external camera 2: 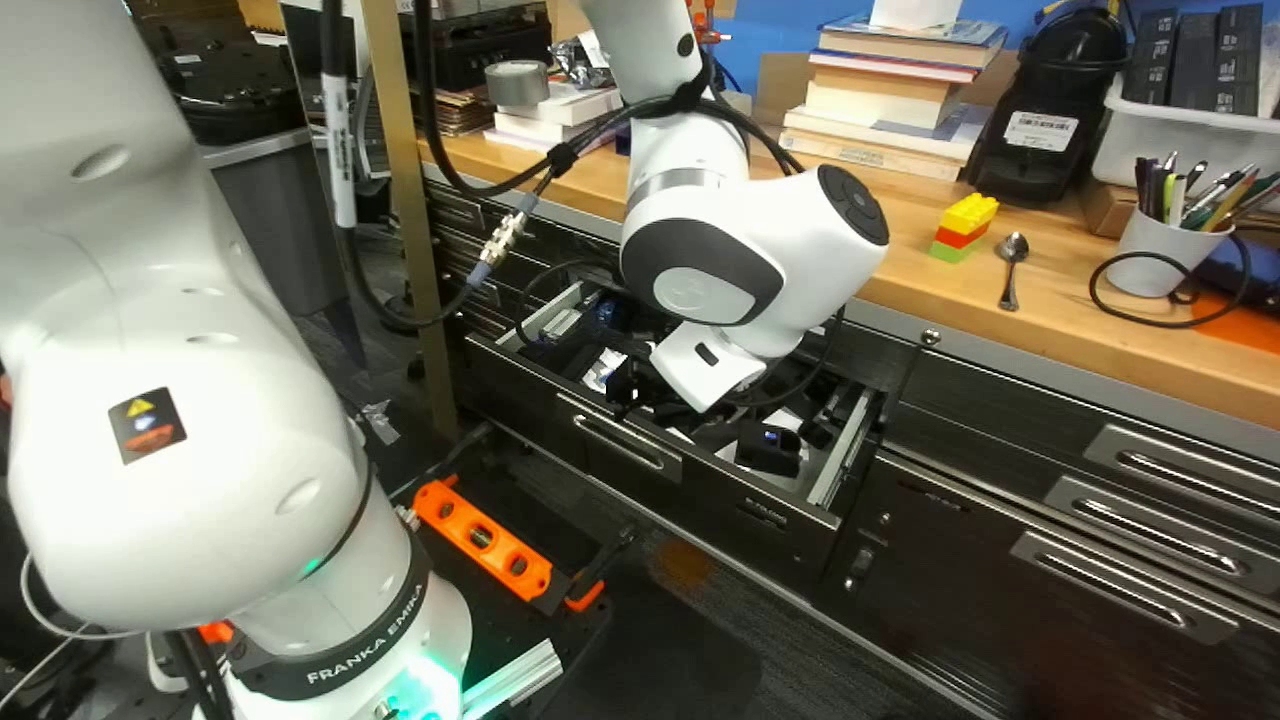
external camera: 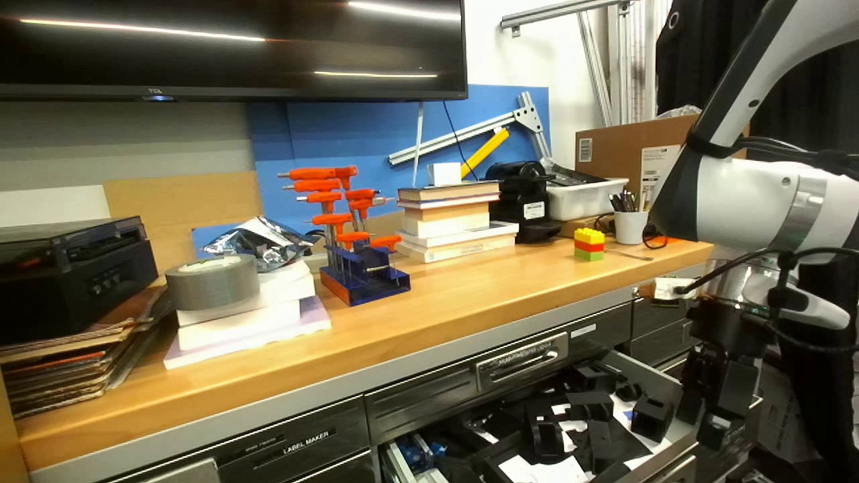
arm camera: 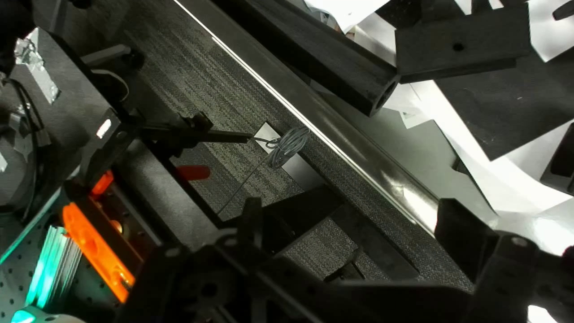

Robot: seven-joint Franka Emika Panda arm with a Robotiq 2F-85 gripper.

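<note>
My gripper is open, its two black fingers wide apart with nothing between them. One finger (arm camera: 457,229) lies close to the bright top edge of the pulled-out drawer (arm camera: 301,115) in the wrist view; the other is over the floor side. Whether either touches the drawer is unclear. From exterior view 1, the gripper (external camera: 719,414) hangs pointing down at the drawer's front right. The arm hides part of the drawer in exterior view 2, where its handle (external camera 2: 618,440) shows on the front panel. Black parts and white paper fill the drawer.
Along the wooden counter (external camera: 483,282) stand a toy-brick block (external camera: 588,245), a pen cup (external camera: 630,227), stacked books (external camera: 451,221) and an orange-handled tool rack (external camera: 362,274). An orange level (external camera 2: 483,540) lies near the robot base. Floor shows in front of the drawer.
</note>
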